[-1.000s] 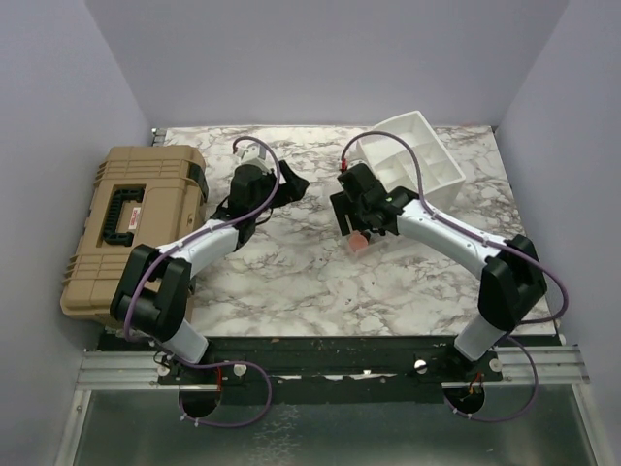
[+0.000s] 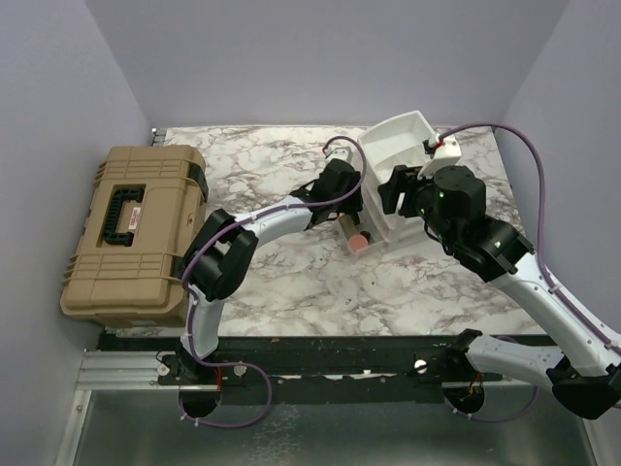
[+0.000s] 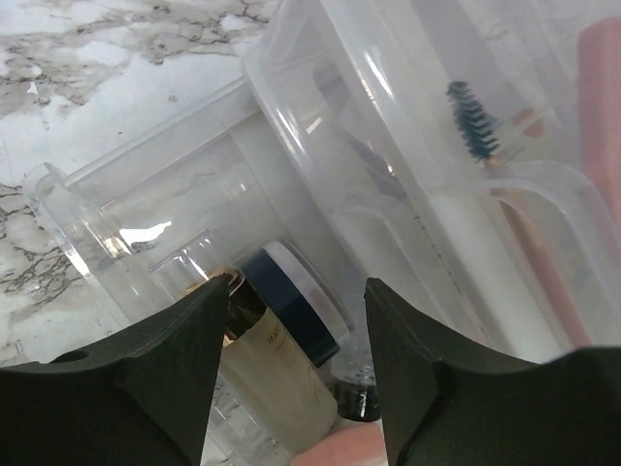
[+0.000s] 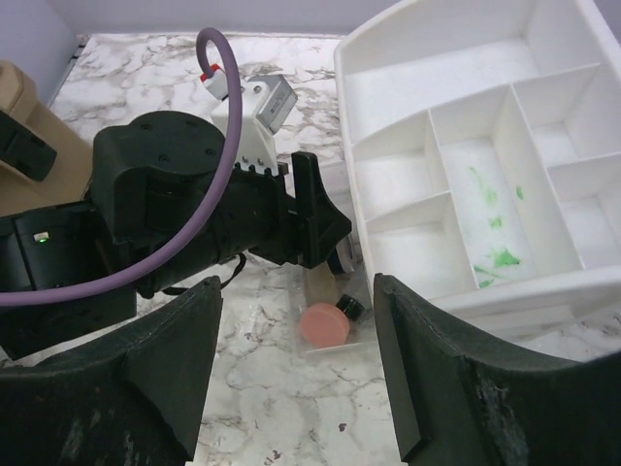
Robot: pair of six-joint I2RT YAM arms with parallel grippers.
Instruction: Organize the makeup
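Observation:
A clear organizer [image 3: 146, 194] holds a beige tube [image 3: 277, 379], a navy-banded item [image 3: 296, 301], a dark-capped bottle [image 3: 355, 400] and a pink round item [image 4: 324, 325]. My left gripper is open over it, fingers either side of the tube and banded item. A taller clear compartment at the upper right of the left wrist view shows a dark brush. My right gripper [image 2: 398, 189], open, is raised over the white sectioned organizer [image 4: 490, 291], whose compartments show only green smears.
A tan hard case [image 2: 131, 243] occupies the table's left. Bare marble [image 2: 272, 301] lies in front of the organizers.
The left arm has moved right to the clear organizer. The right arm has risen away from it, up and to the right toward the camera.

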